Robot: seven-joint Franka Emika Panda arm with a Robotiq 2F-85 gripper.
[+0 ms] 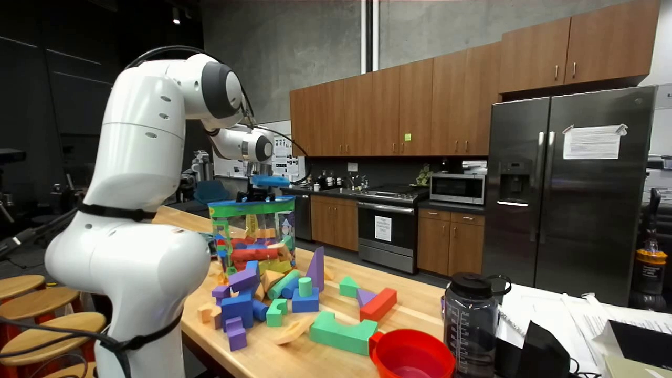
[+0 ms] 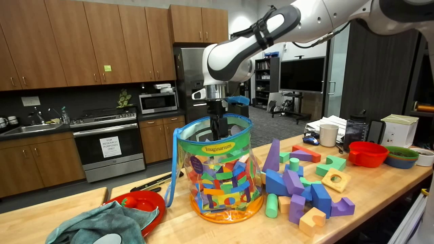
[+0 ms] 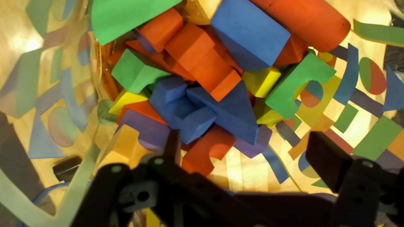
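A clear bag (image 2: 221, 146) with a green band, blue rim and orange base stands upright on the table, part filled with colored blocks. My gripper (image 2: 220, 132) points straight down through the bag's open top, above the blocks inside. In the wrist view, the gripper is open, its dark fingers wide apart with nothing held between them. Below and ahead of them lie a red arch block (image 3: 208, 149), a blue triangular block (image 3: 233, 111) and a purple block (image 3: 147, 130). A red cylinder (image 3: 306, 22) rests farther up in that view.
Loose blocks, among them a tall purple wedge (image 1: 316, 269) and a green arch (image 1: 343, 332), cover the table beside the bag. A red cup (image 1: 412, 356) and a dark bottle (image 1: 470, 327) stand beyond them. A red plate (image 2: 156, 209) with a teal cloth (image 2: 103, 223) lies opposite.
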